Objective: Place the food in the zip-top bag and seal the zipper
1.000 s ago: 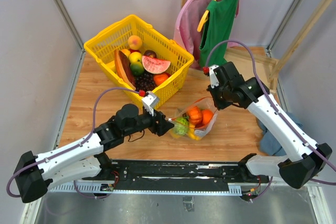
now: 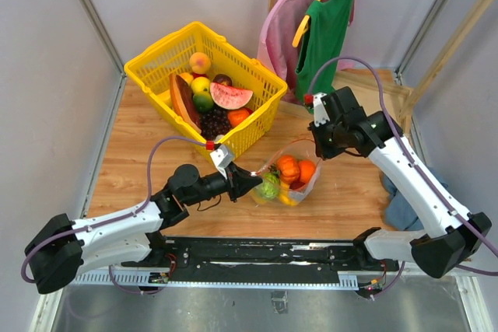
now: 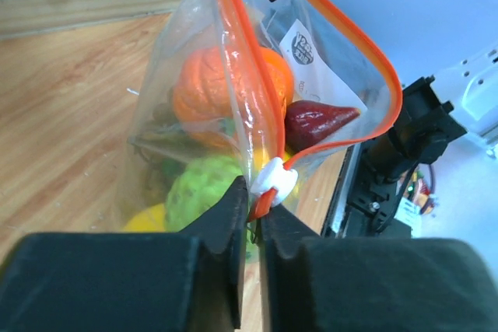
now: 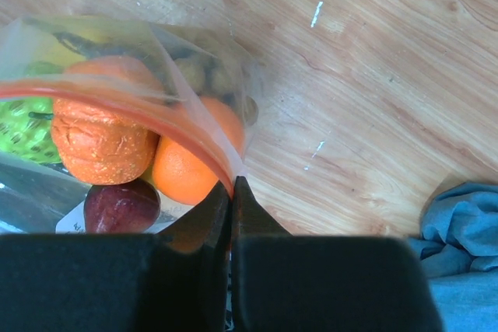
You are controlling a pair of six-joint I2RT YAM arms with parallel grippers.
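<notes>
The clear zip top bag (image 2: 292,192) with orange zipper holds oranges (image 4: 191,162), a green textured fruit (image 3: 201,188), a dark red fruit (image 4: 118,206) and some yellow pieces. My left gripper is at the white zipper slider (image 3: 275,179) at one end of the zipper, fingers close around the orange tab below it; whether they grip it is hard to tell. My right gripper is shut on the bag's top edge at the opposite end, holding it raised.
A yellow basket (image 2: 148,71) of fruit stands at the back left. Green and pink tops hang on a wooden rack at the back right. A blue cloth (image 4: 463,223) lies at the right. The table's front edge is just in front of the bag.
My left gripper has shifted slightly right and its wrist has turned a little at the bag's zipper end. The right gripper and bag have barely moved.
</notes>
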